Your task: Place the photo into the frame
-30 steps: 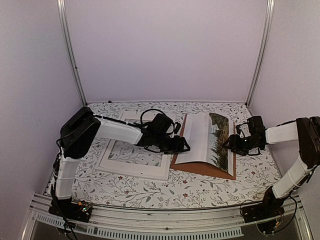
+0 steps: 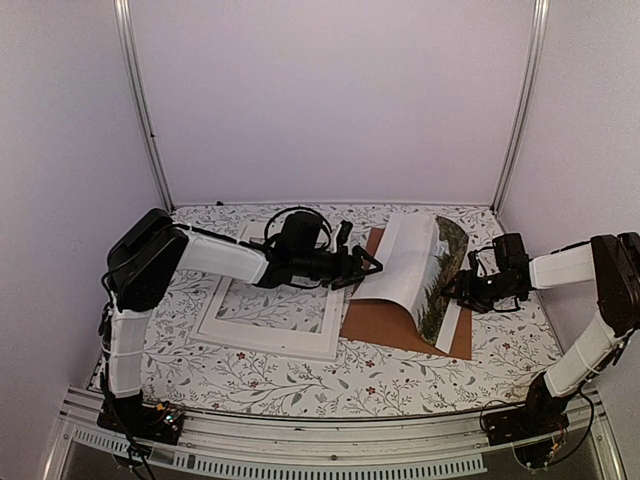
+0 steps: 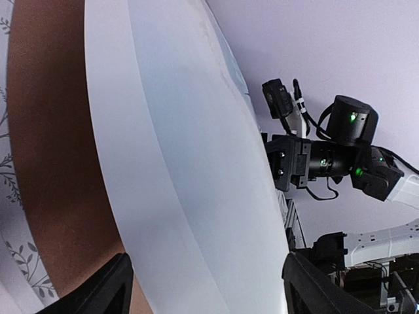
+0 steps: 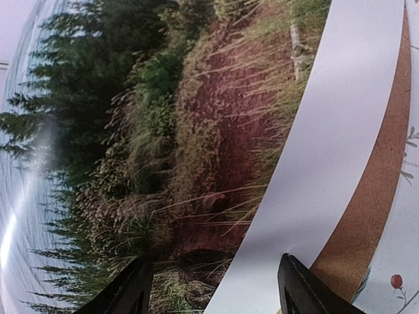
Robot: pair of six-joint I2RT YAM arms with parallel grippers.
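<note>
The photo [image 2: 444,275], a landscape print with white border, lies curled on a brown board [image 2: 380,328]; its left part bends up, showing white paper [image 2: 392,270]. My left gripper [image 2: 355,270] is over that paper's left side, fingers apart; in the left wrist view the white sheet [image 3: 183,163] runs between or just beyond them. My right gripper [image 2: 462,290] is at the photo's right border; in the right wrist view its fingertips stand apart over the print [image 4: 163,163] and white border [image 4: 314,150]. Whether anything is pinched cannot be made out.
A white frame [image 2: 260,348] lies at the left beneath my left arm. The patterned table surface [image 2: 280,390] is clear along the front. Pale walls enclose the back and both sides.
My left gripper has moved up and slightly away from the front. The white sheet's left part has lifted and curled further, uncovering more brown board. The right gripper has barely moved.
</note>
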